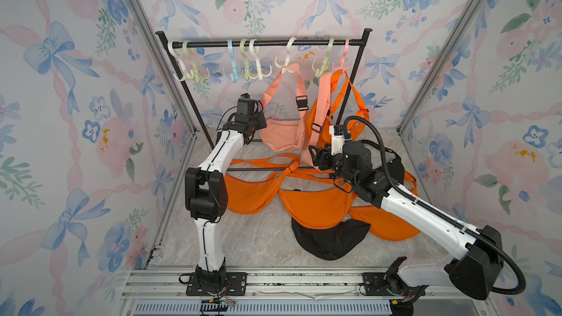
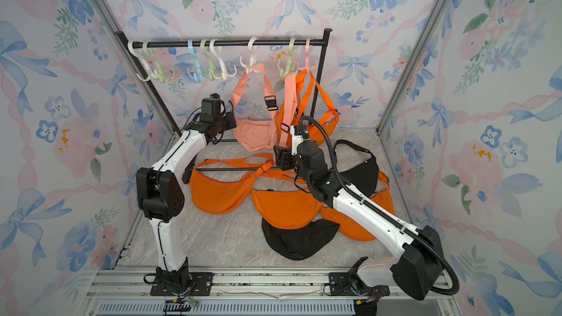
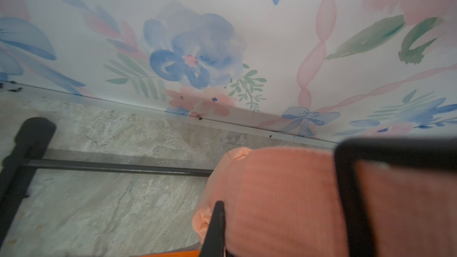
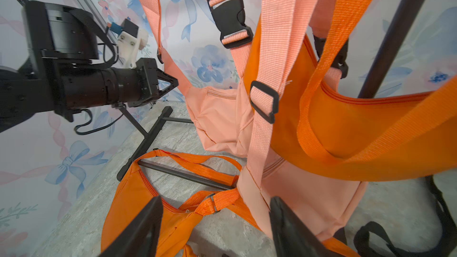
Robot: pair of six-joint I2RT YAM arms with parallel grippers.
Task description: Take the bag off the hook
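Note:
A pink bag (image 1: 281, 134) hangs by its strap from a white hook (image 1: 288, 52) on the rack's bar. My left gripper (image 1: 258, 117) is shut on that bag's left strap, pulling it leftward; in the left wrist view pink webbing and a black buckle (image 3: 352, 195) fill the lower right. My right gripper stands open below and in front of another hanging pink strap (image 4: 264, 138) and an orange bag (image 4: 366, 133), nothing visible between its fingers.
Other empty hooks (image 1: 231, 58) hang along the bar's left part. Orange and black bags (image 1: 316, 204) lie on the floor around the rack's base. Patterned walls enclose the space on the sides and back.

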